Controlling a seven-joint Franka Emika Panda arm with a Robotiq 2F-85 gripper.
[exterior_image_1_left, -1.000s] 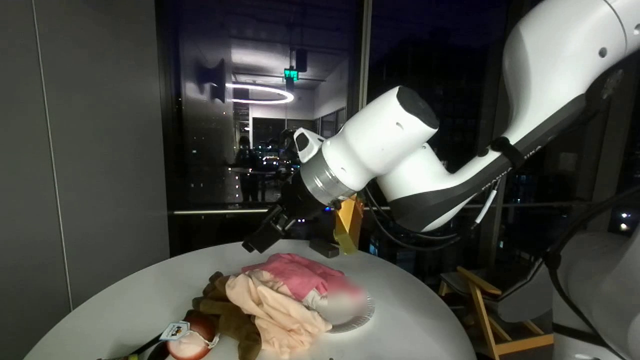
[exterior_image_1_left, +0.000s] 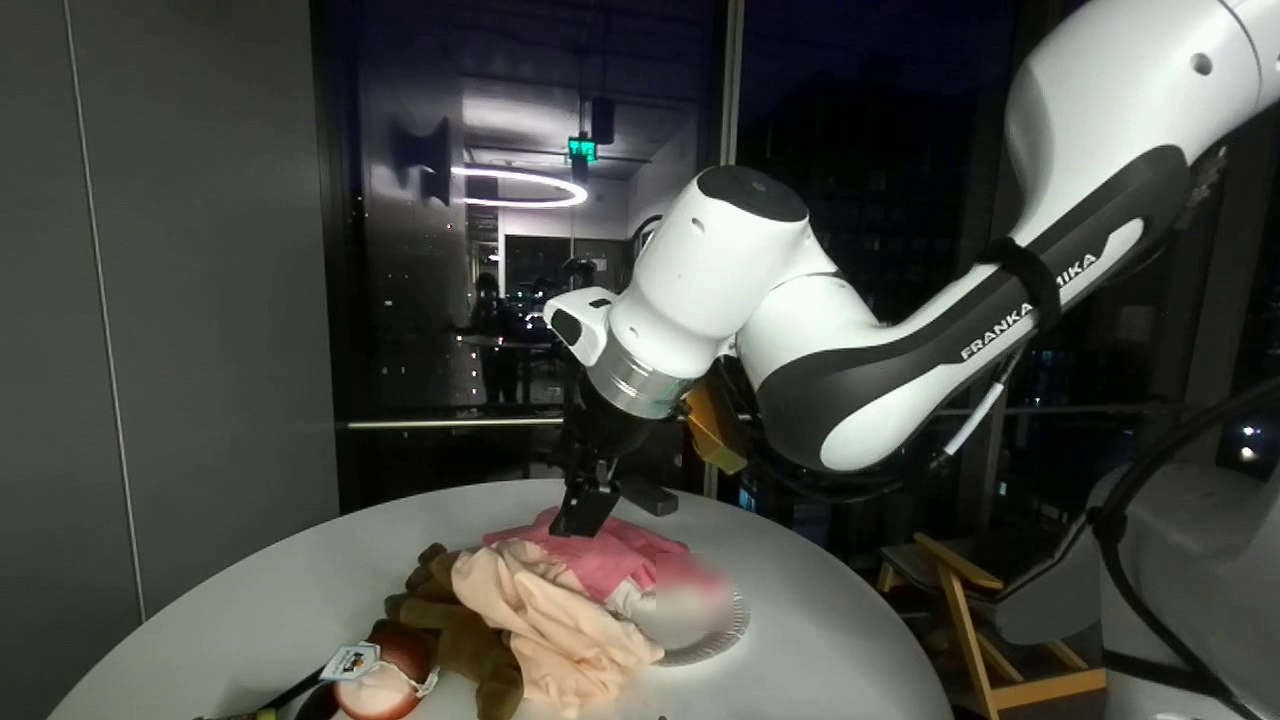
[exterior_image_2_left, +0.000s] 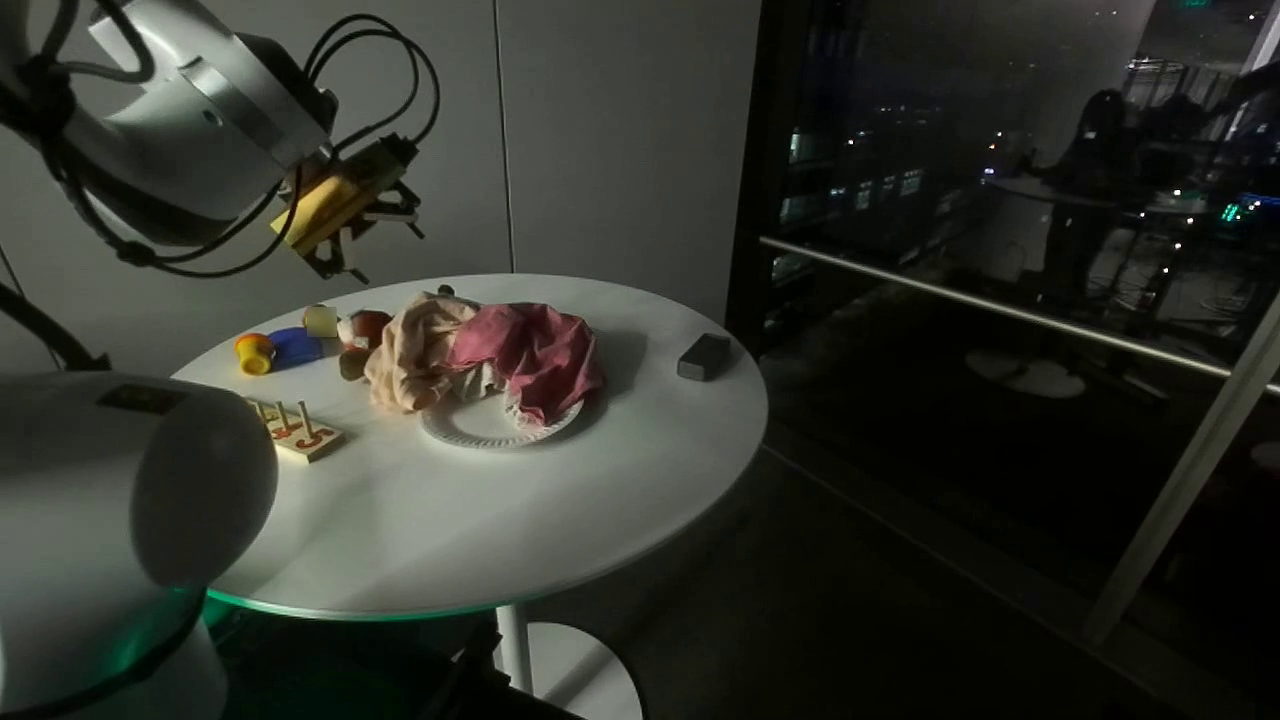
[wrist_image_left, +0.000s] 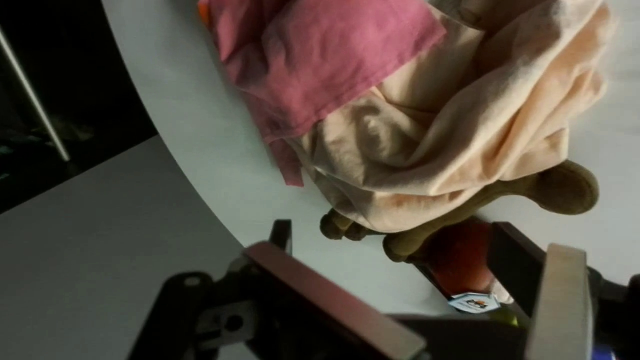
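My gripper (exterior_image_1_left: 584, 518) is open, tilted downward over the back of the round table; nothing lies between its fingers. In the second exterior view the gripper (exterior_image_2_left: 389, 256) hangs well above the tabletop, toward the left. A crumpled pink cloth (exterior_image_2_left: 540, 342) lies partly on a white plate (exterior_image_2_left: 480, 432) with a ridged rim. Beside and partly under it is a peach cloth (exterior_image_1_left: 540, 612), draped over a brown plush toy (exterior_image_1_left: 486, 654). In the wrist view, the pink cloth (wrist_image_left: 342, 60) and peach cloth (wrist_image_left: 468, 144) spread beyond the open fingers.
A red-and-white round toy with a tag (exterior_image_1_left: 390, 678) sits by the plush. A pegged wooden board (exterior_image_2_left: 300, 434), a yellow cup (exterior_image_2_left: 253, 353) and a blue item (exterior_image_2_left: 294, 347) stand left. A dark grey block (exterior_image_2_left: 704, 356) rests near the far edge. The table's front is clear.
The gripper has swung from the left toward the right and now points more steeply down, nearer the pink cloth in the first exterior view. Cloths and plate have not moved.
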